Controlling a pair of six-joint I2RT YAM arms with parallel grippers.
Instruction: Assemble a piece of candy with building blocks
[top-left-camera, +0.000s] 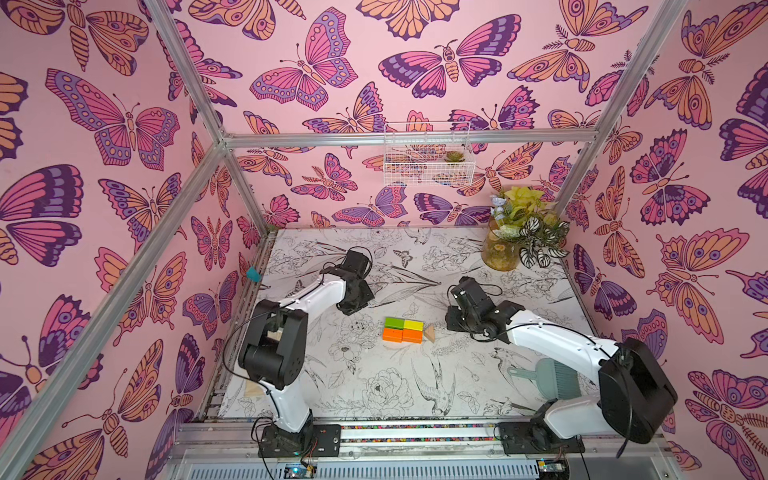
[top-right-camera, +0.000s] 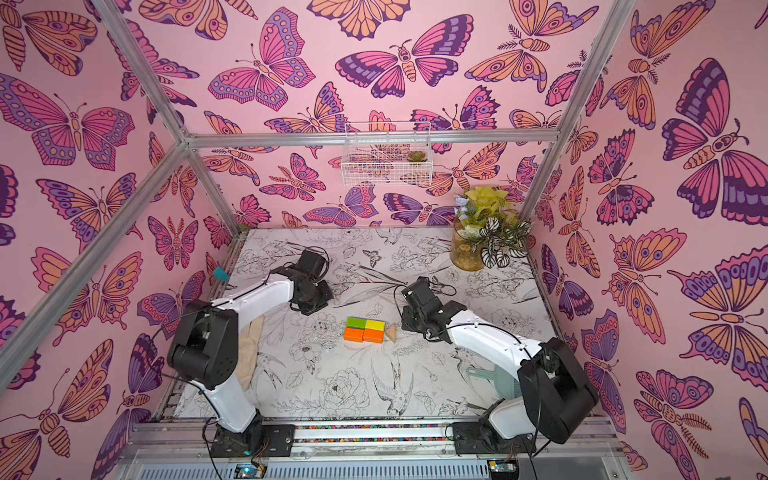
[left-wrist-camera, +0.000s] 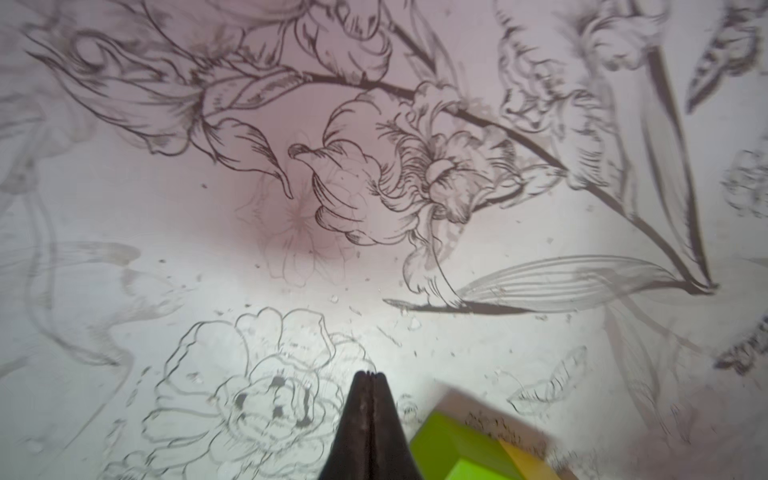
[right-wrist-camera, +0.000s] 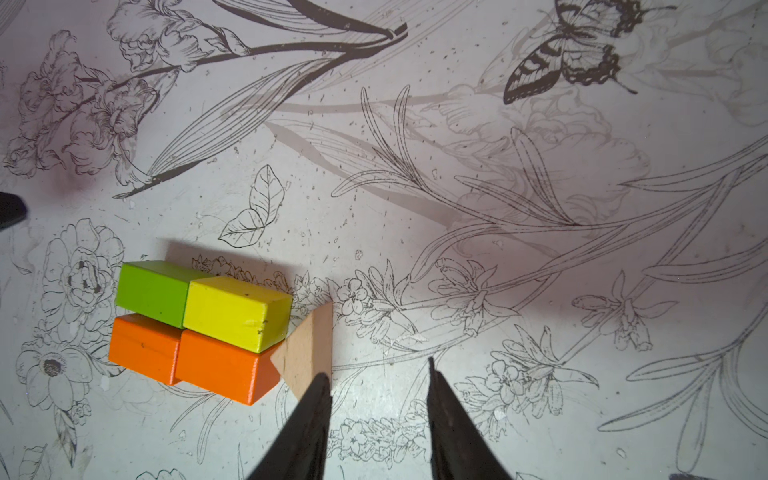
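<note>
Four blocks form a two-by-two group mid-table: green (right-wrist-camera: 152, 289), yellow (right-wrist-camera: 236, 310), and two orange (right-wrist-camera: 142, 348) (right-wrist-camera: 216, 368). A wooden triangle (right-wrist-camera: 308, 344) stands at their right end. My left gripper is shut with nothing between its fingers, above and left of the group; the green block (left-wrist-camera: 460, 440) peeks in at the bottom of that wrist view. My right gripper is open and empty, just right of the wooden triangle.
A vase of plants (top-left-camera: 500, 252) stands at the back right. A dustpan and brush (top-left-camera: 556, 380) lie at the front right, and a beige cloth (top-right-camera: 248, 360) at the left. The back middle is clear.
</note>
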